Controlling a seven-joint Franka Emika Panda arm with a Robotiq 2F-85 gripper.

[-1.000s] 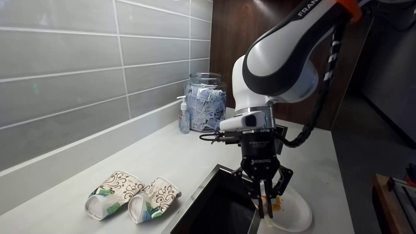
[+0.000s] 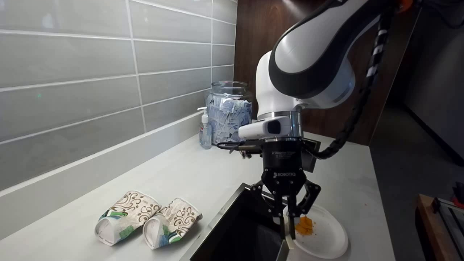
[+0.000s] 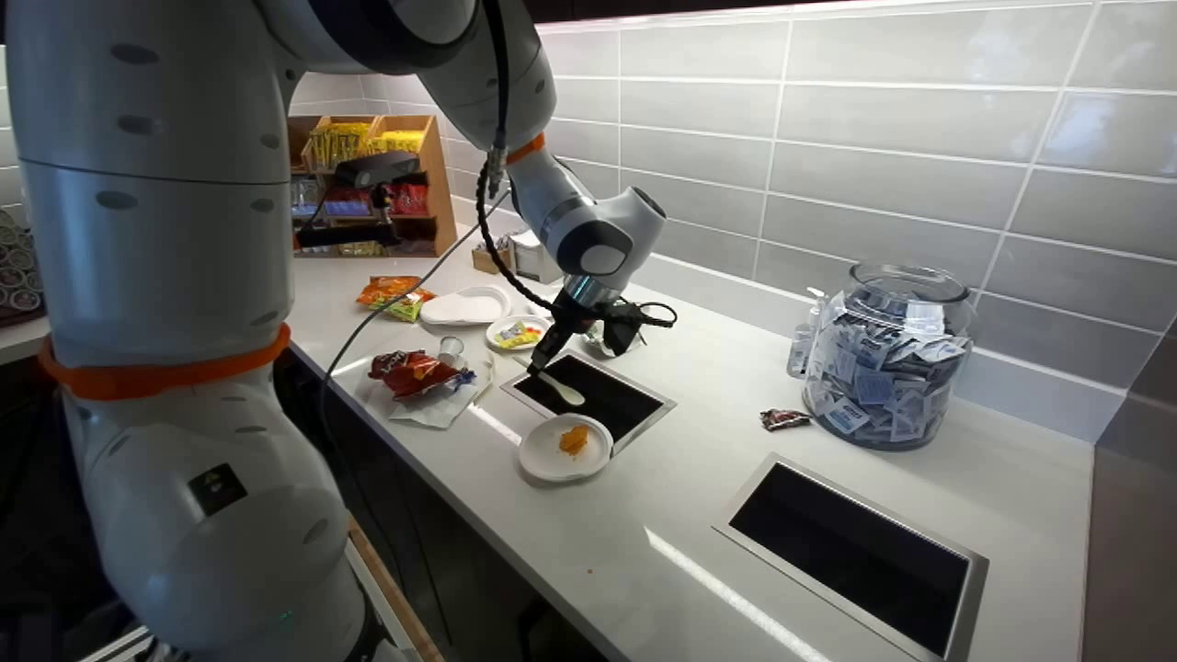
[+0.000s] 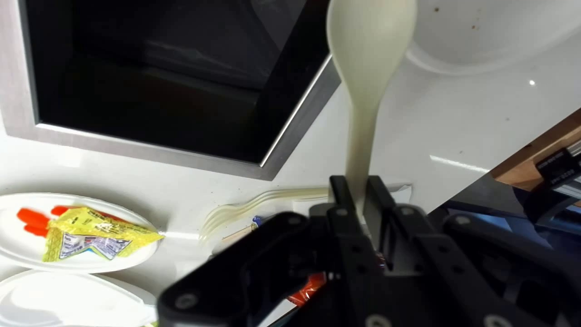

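Observation:
A pale plastic spoon (image 4: 365, 71) is pinched by its handle in my gripper, bowl pointing away from the fingers. In exterior view 2 the spoon (image 3: 563, 388) hangs over the edge of a black rectangular opening (image 3: 607, 399) in the counter, and the gripper (image 3: 537, 369) is at its far end. Beside the opening lies a white plate (image 3: 541, 458) with orange crumbs (image 3: 574, 440) on it. In exterior view 1 my gripper (image 2: 287, 237) stands at the opening's edge, close to the plate (image 2: 332, 237); most of the spoon is hard to make out there.
A plate with a yellow packet (image 4: 90, 234) and a plastic fork (image 4: 256, 204) lie near the opening. Two crumpled paper cups (image 2: 130, 213) sit across it. A red snack bag (image 3: 414, 373) and a packet-filled glass jar (image 3: 888, 359) stand farther off.
The gripper has risen and shifted left in exterior view 1, toward the black opening, with the spoon still held. The plate and cups have stayed put.

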